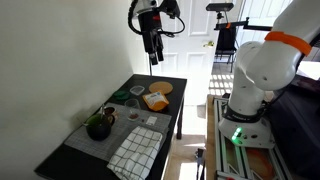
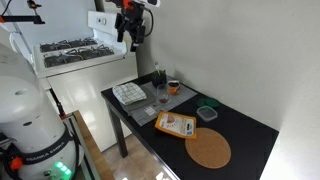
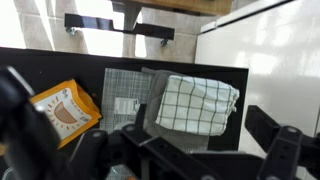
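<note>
My gripper (image 1: 155,56) hangs high above the black table, open, with nothing between its fingers. In the wrist view its dark fingers stand wide apart at the left and right edges, one finger (image 3: 264,130) toward the table's right edge. Under it lies a white checkered towel (image 3: 197,104), folded, partly on a grey cloth. An orange packet with a sun picture (image 3: 66,110) lies to the left, partly covered by the other finger. The same towel (image 2: 128,93) and packet (image 2: 176,124) show on the table in exterior view 2, well below the gripper.
A round brown mat (image 2: 207,148) lies beyond the packet. Near the wall stand a green container (image 2: 207,101), a clear bowl (image 2: 161,96) and a dark pot (image 1: 99,127). A small pale item (image 3: 125,105) rests on the grey mat. The table's right end (image 2: 250,135) is bare.
</note>
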